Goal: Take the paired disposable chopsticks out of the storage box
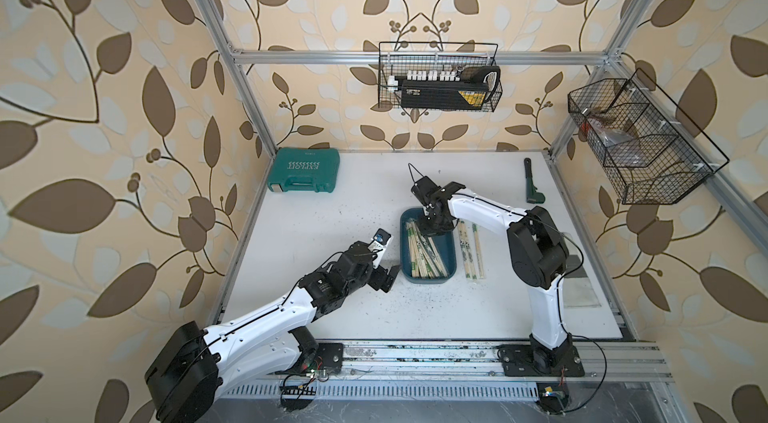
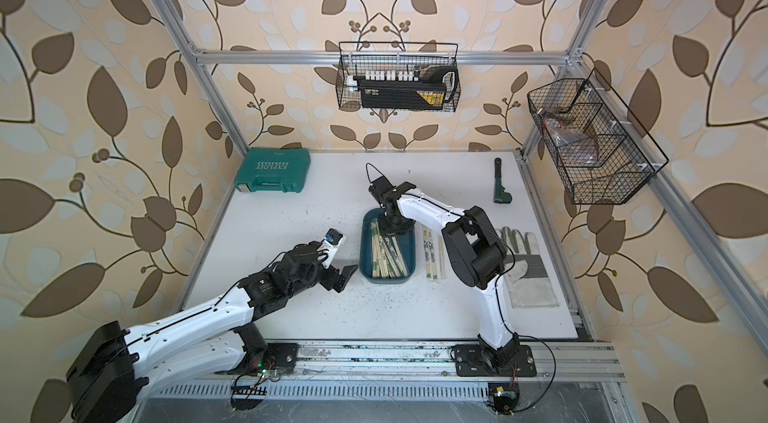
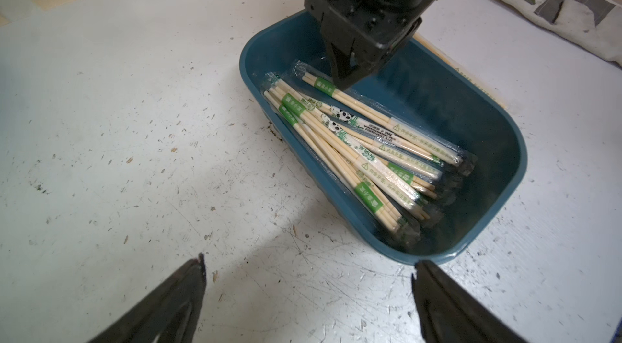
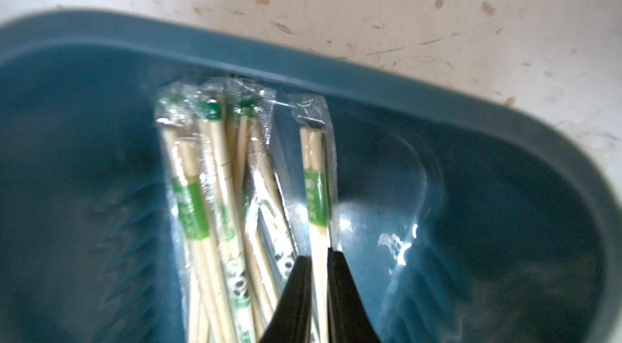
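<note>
A teal storage box (image 3: 479,213) holds several paired chopsticks (image 3: 350,161) in clear wrappers with green labels. My right gripper is down inside it, fingertips narrowly apart over one wrapped pair (image 4: 316,194) at the right of the bunch; whether they touch it cannot be told. My left gripper stands open at the box's left, with nothing between its fingers. More wrapped pairs (image 1: 468,251) lie on the table just right of the box.
A green case (image 1: 304,171) sits back left, a dark green tool (image 1: 534,191) back right, and gloves (image 2: 528,279) at the right edge. The table (image 1: 296,239) left of the box is clear. Wire baskets (image 1: 440,103) hang above.
</note>
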